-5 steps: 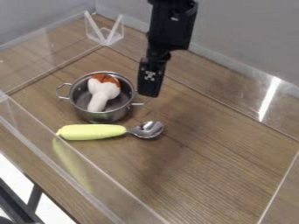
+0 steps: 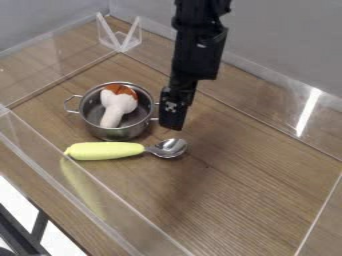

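Observation:
A black gripper (image 2: 178, 112) hangs open from the top of the view, its tips just right of a steel pot (image 2: 143, 126) with two handles. In the pot lies a white object (image 2: 115, 109) with a rounded head that is orange-brown on top. In front of the pot a spoon with a pale yellow handle (image 2: 100, 151) and a steel bowl (image 2: 170, 147) lies on the wooden surface.
A clear plastic V-shaped stand (image 2: 120, 39) stands at the back left. The wooden surface (image 2: 247, 190) is clear to the right and front, with clear walls around it.
The gripper has shifted slightly and is a little lower than about a second ago. The pot and spoon have not visibly moved.

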